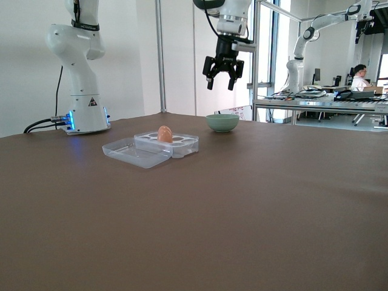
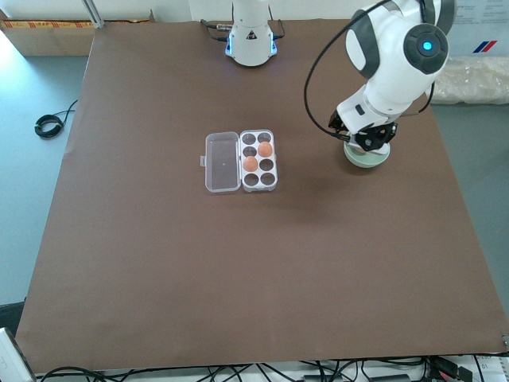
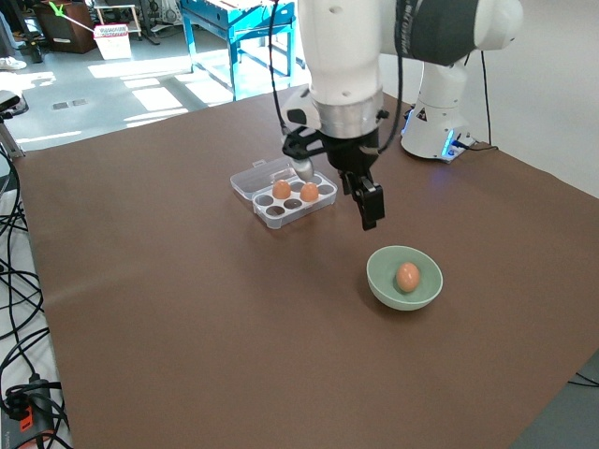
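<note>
My black gripper [image 1: 223, 77] hangs above and beside a green bowl [image 1: 222, 121]; its fingers look parted, with nothing seen between them. In the right view one egg [image 3: 408, 277] lies in the bowl [image 3: 384, 262], and the gripper [image 3: 369, 210] is above it toward the back. An open plastic egg box [image 2: 266, 180] with its lid [image 2: 223, 162] lies near the table's middle, holding two eggs [image 2: 266, 149] in separate holes; several other holes are empty. In the left view the gripper covers the egg in the bowl.
The base of my white robot arm [image 2: 251, 40] stands at the back of the brown table [image 2: 238, 270]. Cables run along the table's outer edge. The table around the box and bowl is clear.
</note>
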